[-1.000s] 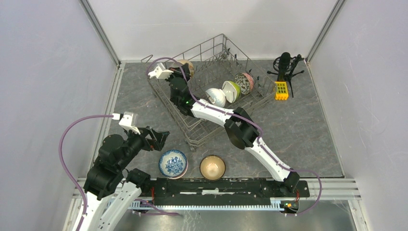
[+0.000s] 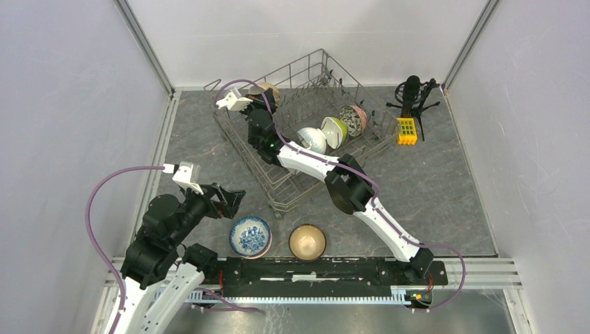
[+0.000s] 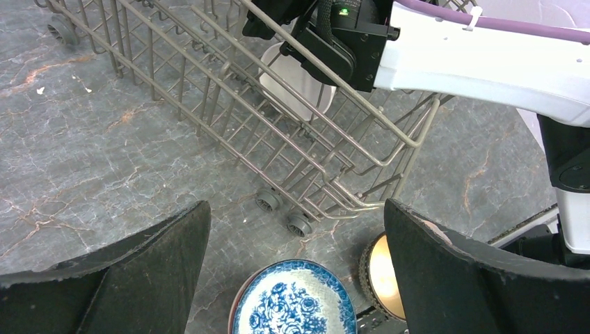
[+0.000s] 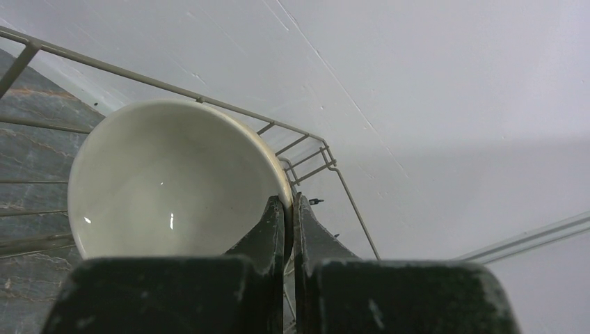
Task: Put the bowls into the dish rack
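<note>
The wire dish rack (image 2: 306, 69) holds several bowls: white (image 2: 312, 138), green (image 2: 336, 132), patterned (image 2: 352, 120). My right gripper is at the rack's far left, shut on the rim of a cream bowl (image 4: 167, 174), which stands tilted against the wires. A blue-patterned bowl (image 3: 292, 306), stacked on another, and a tan bowl (image 2: 307, 242) lie on the floor in front of the rack. My left gripper (image 2: 227, 204) hangs open and empty left of the rack, above those bowls.
A yellow block (image 2: 407, 132) and a black stand (image 2: 412, 94) are at the back right. Pale walls enclose the area. The floor right of the rack and at far left is clear.
My right arm has shifted very slightly at the rack's back left. The left arm and the bowls on the floor have not moved.
</note>
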